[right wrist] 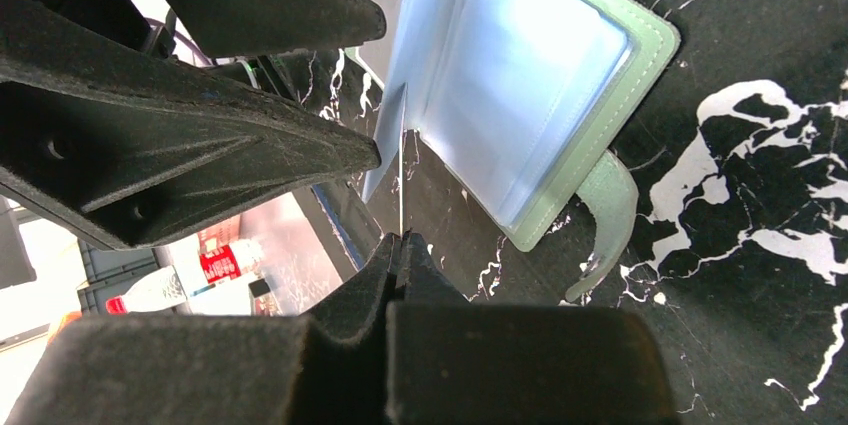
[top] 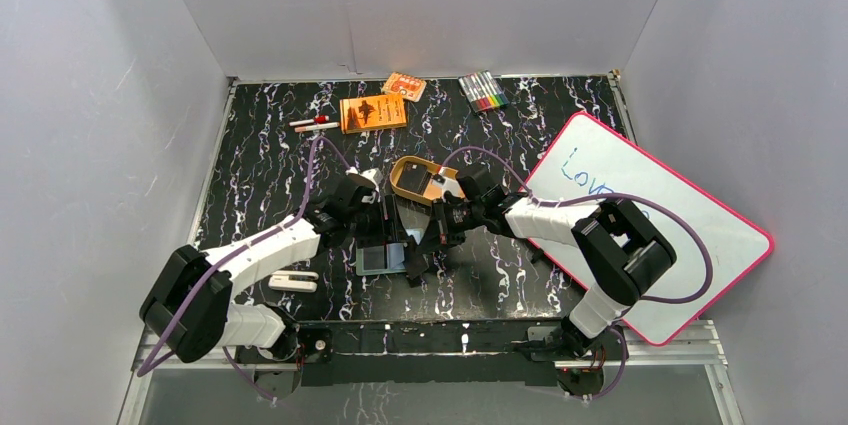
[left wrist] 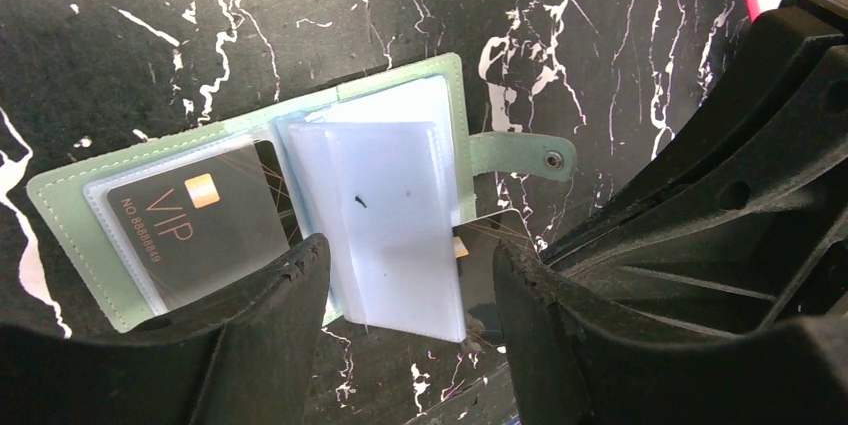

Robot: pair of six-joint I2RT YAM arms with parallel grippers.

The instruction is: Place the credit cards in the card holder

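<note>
The green card holder (left wrist: 60, 205) lies open on the marble table, a black VIP card (left wrist: 180, 245) in its left sleeve. My left gripper is open above its white sleeves (left wrist: 390, 205), fingers either side of the upright middle leaves. A second black card (left wrist: 487, 255) is by the right-hand leaf's edge. My right gripper is shut on that card, seen edge-on, its tip against the leaf. In the top view both grippers (top: 400, 240) meet over the holder.
An orange tray (top: 408, 190) with cards is behind the grippers. A stapler (top: 292, 283), books (top: 372, 113) and markers (top: 483, 92) lie around. A whiteboard (top: 660, 245) covers the right side. The back middle is fairly cluttered.
</note>
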